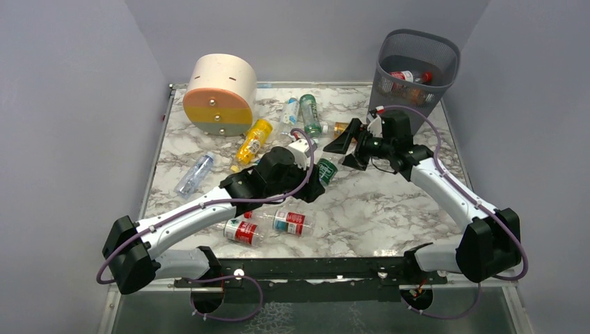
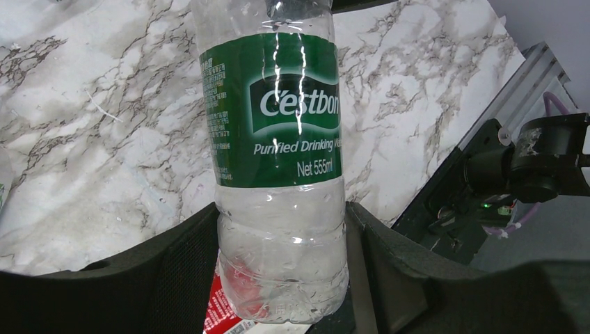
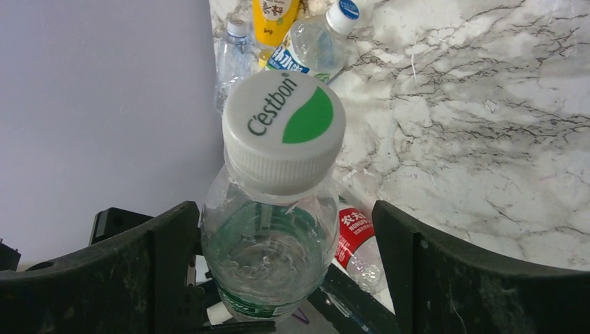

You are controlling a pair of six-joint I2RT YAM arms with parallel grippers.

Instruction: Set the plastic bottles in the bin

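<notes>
My left gripper is shut on a green-labelled Cestbon bottle (image 2: 275,118), held at mid-table. My right gripper is part open around the same bottle's neck end, its white cap (image 3: 282,122) facing the right wrist camera; contact is unclear. Red-label bottles (image 1: 292,223) lie at the front, a blue-tinted bottle (image 1: 195,174) at left, a yellow bottle (image 1: 254,142) and green bottle (image 1: 309,115) farther back. The grey mesh bin (image 1: 389,49) at back right holds bottles.
A cream drum-shaped cabinet (image 1: 216,76) stands at back left. The marble table (image 1: 403,216) is clear at front right. Grey walls surround the table.
</notes>
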